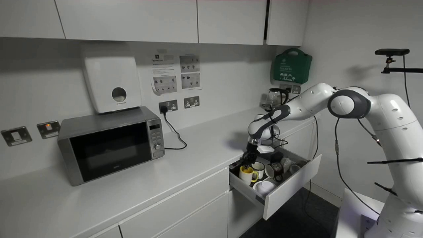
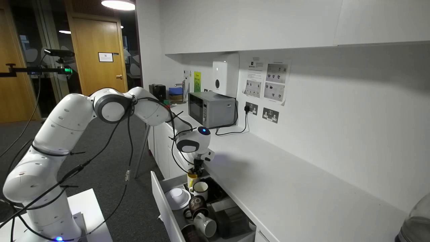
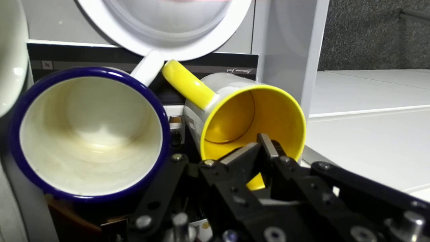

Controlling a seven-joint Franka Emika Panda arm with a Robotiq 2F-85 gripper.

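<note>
A white mug with a yellow inside point(image 3: 278, 109) stands in the open drawer, its yellow handle pointing up and left in the wrist view. My gripper is shut, its fingertips at the mug's mouth, overlapping the near rim in view. I see no clear thickness of mug between the fingers, and their exact contact with it is hidden. In exterior view 1 the white mug with a yellow inside stands at the drawer's left end, directly under the gripper point(image 1: 247, 166).
A blue-rimmed mug point(image 3: 94, 133) sits close beside the white mug with a yellow inside. White dishes point(image 1: 264, 188) lie near the drawer front point(image 1: 291, 189). More mugs point(image 2: 205, 224) crowd the drawer's other end. The counter point(image 1: 186, 146) is clear beside the microwave point(image 1: 113, 142).
</note>
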